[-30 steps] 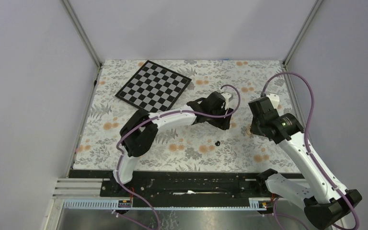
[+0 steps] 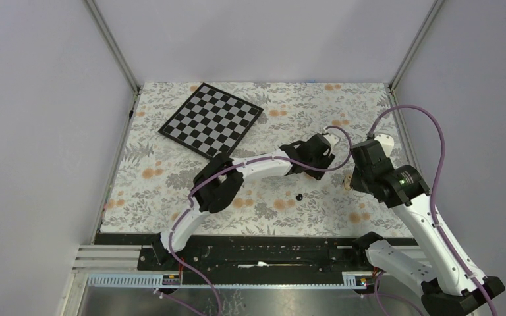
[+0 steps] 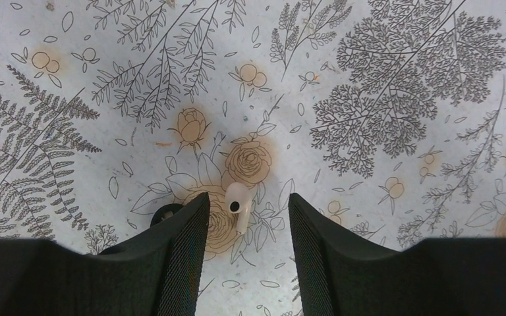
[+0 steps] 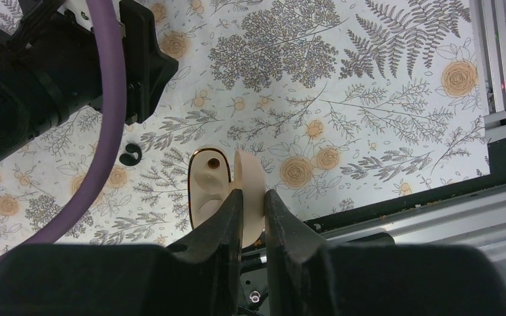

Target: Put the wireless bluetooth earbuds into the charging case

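In the left wrist view a cream earbud (image 3: 238, 195) lies on the floral mat, seen between the spread fingers of my left gripper but not gripped. The right wrist view shows the cream charging case (image 4: 201, 186) with its lid (image 4: 250, 181) swung up and a gold rim. My right gripper is shut on the lid. One socket (image 4: 213, 163) of the case looks empty; a pale rounded shape (image 4: 208, 209) sits at its other end. From above, the arms partly hide the case (image 2: 347, 183), and the earbud cannot be made out.
A small black curved item (image 4: 131, 155) lies on the mat between the left arm and the case. A checkered board (image 2: 211, 120) occupies the back left. Purple cables (image 2: 439, 171) loop over both arms. The mat's left front is clear.
The left gripper has moved right, toward the case, over the last second and barely in the last half. The right arm shifted slightly right and toward the front, the case with it.
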